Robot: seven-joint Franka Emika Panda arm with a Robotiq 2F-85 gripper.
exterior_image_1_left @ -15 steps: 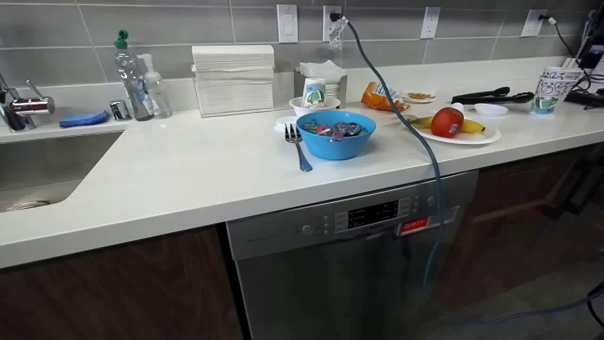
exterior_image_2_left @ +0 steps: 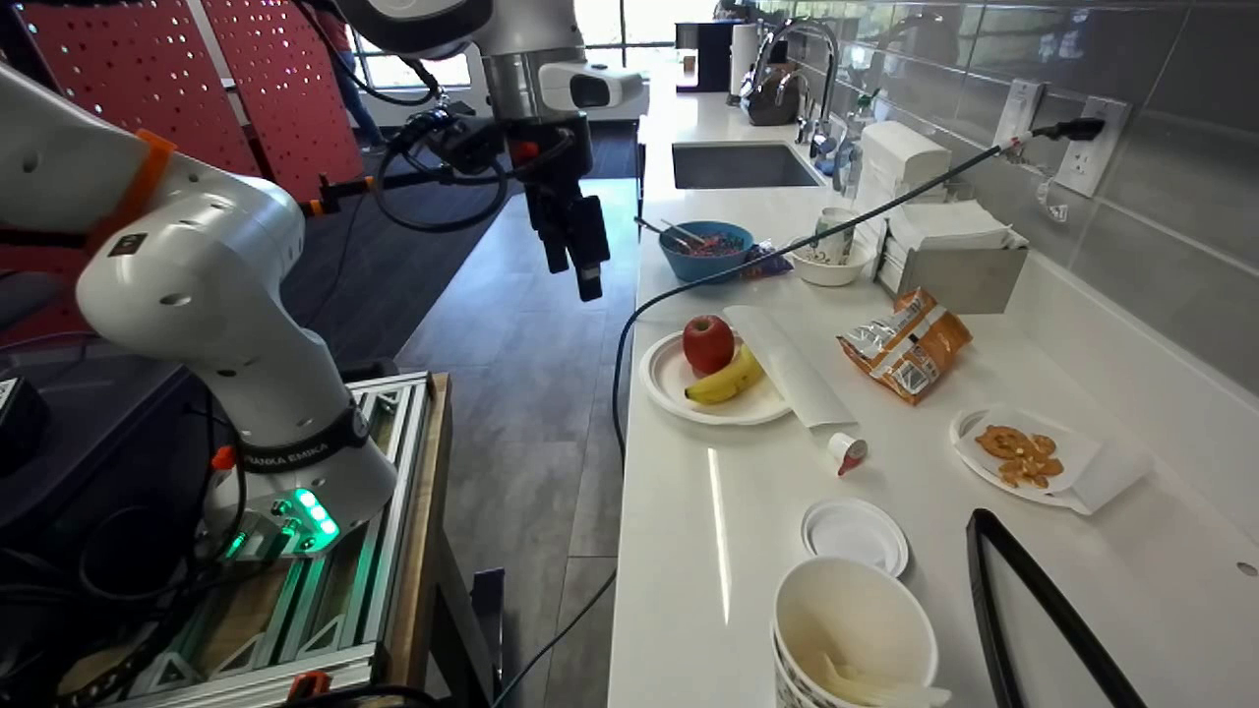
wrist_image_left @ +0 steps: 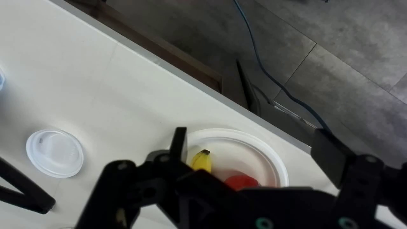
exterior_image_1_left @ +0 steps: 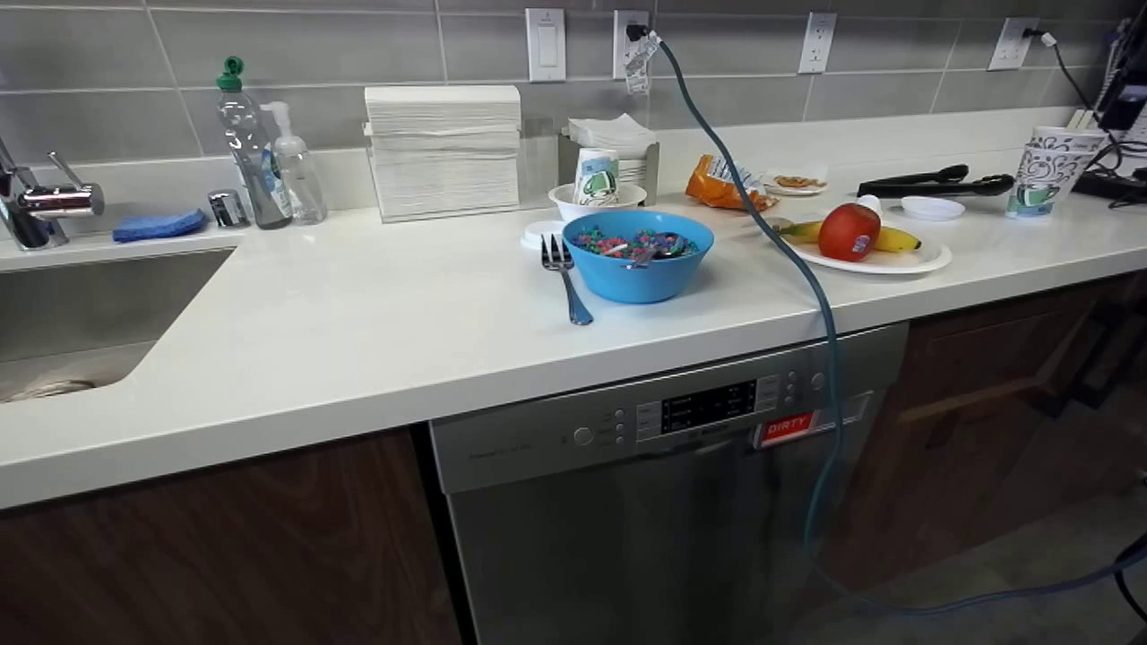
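My gripper (exterior_image_2_left: pixel 578 269) hangs over the floor left of the counter in the second exterior view, well short of everything on the countertop. In the wrist view its two dark fingers (wrist_image_left: pixel 178 147) stand wide apart, so it is open and empty. Beyond them lies a white plate (wrist_image_left: pixel 263 154) with a red apple (wrist_image_left: pixel 239 181) and a banana (wrist_image_left: pixel 201 161), partly hidden by the gripper's body. A blue bowl (exterior_image_1_left: pixel 634 281) full of small wrapped pieces sits near the counter's front edge. Beside it rests a fork (exterior_image_1_left: pixel 570 285). The first exterior view shows only part of the gripper, at the right edge.
A cable (exterior_image_1_left: pixel 801 263) runs from the wall across the counter between bowl and plate, down to the floor. Black tongs (exterior_image_1_left: pixel 935 183), an orange bag (exterior_image_1_left: pixel 722 184) and a paper cup (exterior_image_1_left: pixel 1054 172) stand farther right. Open countertop lies between the sink (exterior_image_1_left: pixel 97 312) and the fork.
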